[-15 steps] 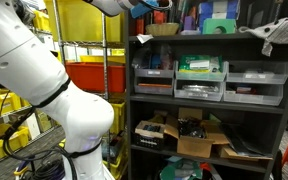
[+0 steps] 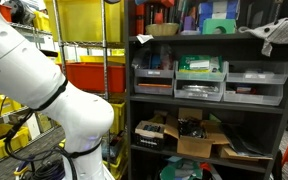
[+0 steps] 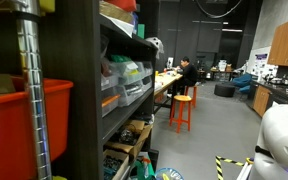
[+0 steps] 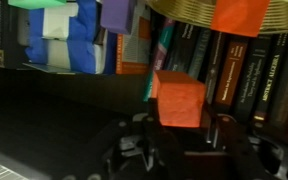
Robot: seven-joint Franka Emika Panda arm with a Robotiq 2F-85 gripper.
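An orange-red block (image 4: 180,98) is held in my gripper, with the dark fingers shut on either side of it in the wrist view. A round woven basket (image 4: 197,10) lies at the top of that view, apart from the held block. Another orange piece (image 4: 241,14) shows at the basket. In exterior view 1 the basket (image 2: 164,29) stands on the top shelf, and something orange-red (image 2: 165,3) shows above it at the frame's upper edge. My gripper's fingers cannot be made out there.
Upright books (image 4: 246,75) line the shelf behind the block. A blue-and-white package (image 4: 64,40) and a purple item (image 4: 116,14) lie to the left. Clear plastic bins (image 2: 199,80) fill the shelf below, and a grey toy (image 2: 274,35) hangs at the right.
My arm has risen from beside the basket and now lies mostly beyond the top edge of exterior view 1. The basket has stayed on its shelf.
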